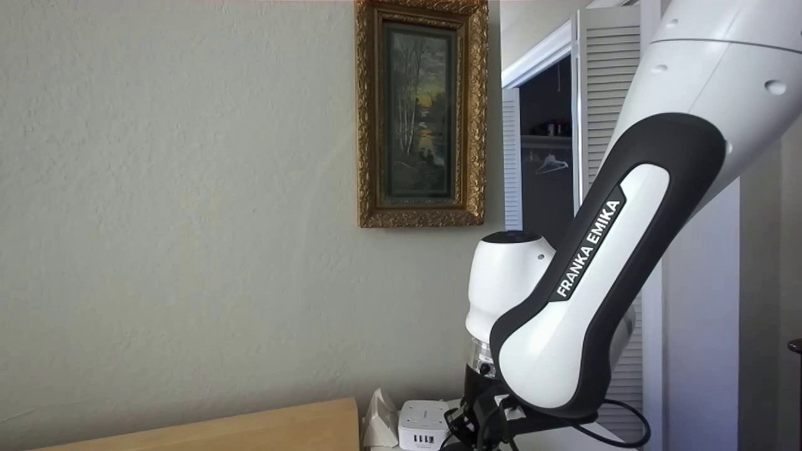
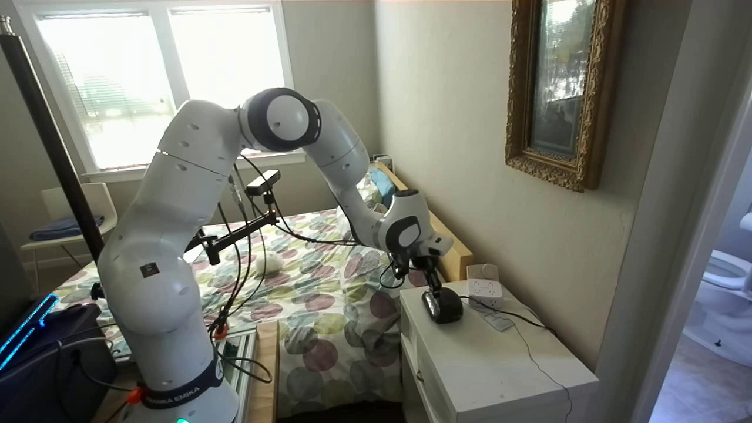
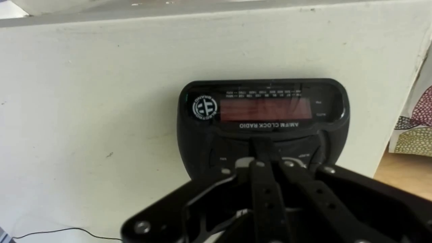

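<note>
A black AM/FM clock radio [image 3: 259,129] with a reddish display lies on the white nightstand [image 3: 121,101]; its lettering is upside down in the wrist view. My gripper is shut, its dark fingertips over the radio's button area, with nothing visible between them. Whether the tips touch the buttons I cannot tell. From the side, the radio [image 2: 444,305] sits near the bed end of the nightstand top [image 2: 486,352], and my gripper [image 2: 432,283] points down onto it. The first exterior view cuts off the fingertips.
Behind the radio, a white power strip cube [image 2: 484,289] stands by the wall, with a black cable [image 2: 518,315] trailing over the top. The wooden headboard [image 2: 455,250] and bed are close to the arm. Much of the nightstand's near end is clear.
</note>
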